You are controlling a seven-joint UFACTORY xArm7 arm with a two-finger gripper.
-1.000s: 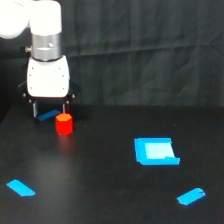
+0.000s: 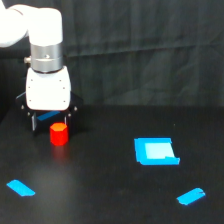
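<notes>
A small red block [image 2: 59,134] stands on the dark table at the left. Just behind and above it is my gripper [image 2: 51,121], pointing down from a white and grey wrist. Its dark fingers are hard to make out against the background, but they appear spread apart, with the red block near the right one. Whether they touch the block cannot be told. To the right lies a flat white square [image 2: 158,151] with a blue border.
Blue strips lie on the table: one at the front left [image 2: 20,188], another at the front right [image 2: 190,196]. A further blue patch [image 2: 47,115] shows behind the gripper. The middle of the table is clear.
My gripper has come lower and toward the camera. The red block now sits slightly further left and nearer the camera. The white square and front strips have stayed put.
</notes>
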